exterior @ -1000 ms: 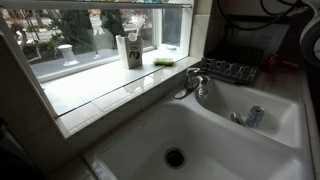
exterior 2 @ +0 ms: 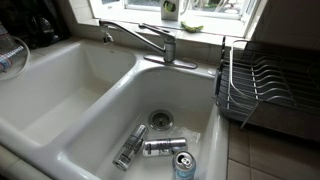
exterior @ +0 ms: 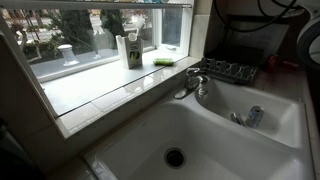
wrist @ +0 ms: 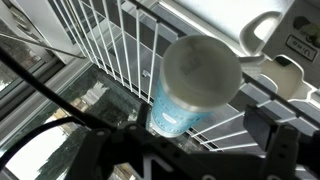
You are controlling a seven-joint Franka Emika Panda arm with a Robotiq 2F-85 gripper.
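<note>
In the wrist view, my gripper is open, its two dark fingers set apart along the lower part of the picture. A cup-like thing (wrist: pixel 198 72) with a pale, rounded end and a light-blue patterned side appears just beyond the fingers, near the middle. Neither finger visibly grips it. Behind it run the white wires of a rack (wrist: pixel 142 40). The exterior views do not show my gripper. Two silver cans lie in the sink basin, one a tilted can (exterior 2: pixel 130 147), the other a lying can (exterior 2: pixel 165 147); a blue-and-silver can (exterior 2: pixel 184 165) is nearby.
A black dish rack (exterior 2: pixel 270 85) stands right of the sink. The faucet (exterior 2: pixel 163 45) reaches over the basins. A carton (exterior: pixel 130 50) and a green item (exterior: pixel 164 61) are on the sill. The other basin (exterior: pixel 215 150) looks empty.
</note>
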